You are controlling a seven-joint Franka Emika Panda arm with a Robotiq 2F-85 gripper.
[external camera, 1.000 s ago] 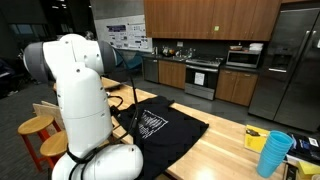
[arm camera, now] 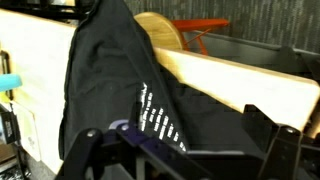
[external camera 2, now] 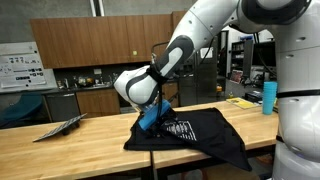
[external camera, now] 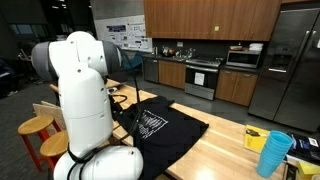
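Observation:
A black cloth (external camera: 180, 130) with a white striped print lies spread on the wooden table, some of it folded over itself. In exterior view 2 my gripper (external camera 2: 152, 121) points down at the cloth (external camera 2: 215, 130), low over its left part. The wrist view has the cloth (arm camera: 95, 85) beneath the gripper, whose dark fingers stand wide apart at the lower left and right. The print (arm camera: 155, 117) shows between them, and nothing is held. Whether the fingertips touch the cloth cannot be told.
A blue cup (external camera: 272, 154) stands at the table's right end, near a yellow item (external camera: 256, 138). Wooden stools (external camera: 38, 125) stand beside the table's left edge. A dark flat object lies on the tabletop (external camera 2: 60, 150) left of the cloth.
In exterior view 1 the arm has changed its pose at the left over the last second. The cloth and the cup look unmoved.

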